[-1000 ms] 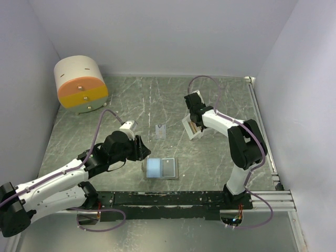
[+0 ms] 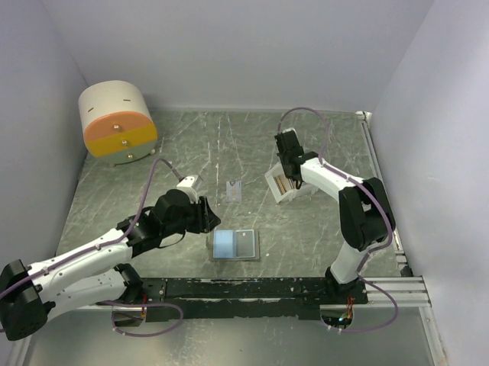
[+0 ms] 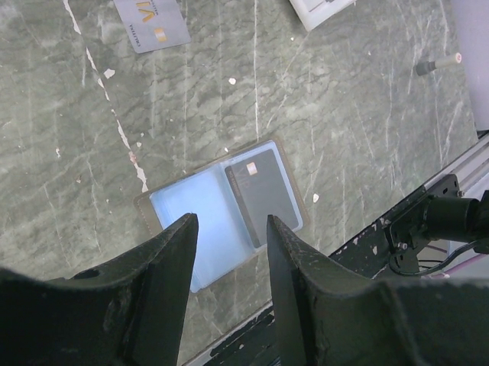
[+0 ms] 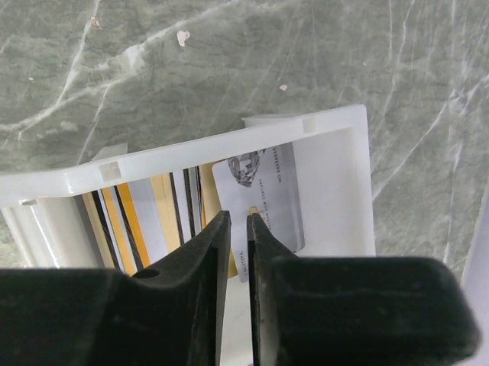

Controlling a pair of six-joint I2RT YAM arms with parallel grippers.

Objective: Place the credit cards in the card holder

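The card holder, a blue and grey tray [image 3: 200, 217], lies at the table's front centre [image 2: 224, 244]. A grey card [image 3: 157, 23] lies above it on the table. My left gripper is open over the holder, nothing between its fingers. My right gripper is at a white box [image 4: 331, 168] holding a row of cards [image 4: 141, 221] and a flat white card [image 4: 267, 191]; its fingertips are slightly apart over that flat card's left part. Whether they touch it I cannot tell.
A small drawer cabinet [image 2: 118, 122] stands at the back left. The middle and back of the marble table [image 2: 191, 130] are mostly clear.
My right arm has shifted slightly to the right over the white box. The left arm has barely moved.
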